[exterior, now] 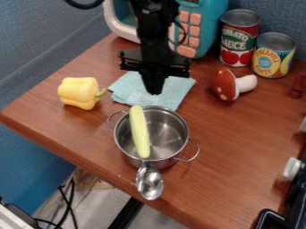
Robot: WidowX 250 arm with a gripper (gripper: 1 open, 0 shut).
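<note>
The black gripper [153, 76] hangs over a light blue cloth [176, 90] behind the steel pot; its fingertips are dark and hard to make out. The pot [174, 126] holds a pale yellow, long object [140, 132], and a metal spoon [149, 182] lies across its front rim. A yellow bell pepper [78, 92] sits to the left, and a toy mushroom [227, 84] to the right of the cloth.
A tomato can [238, 41] and a yellow-labelled can [273, 60] stand at back right, beside a teal toy microwave [206, 20]. A black appliance [274, 219] is at the right edge. The table's left part is mostly clear.
</note>
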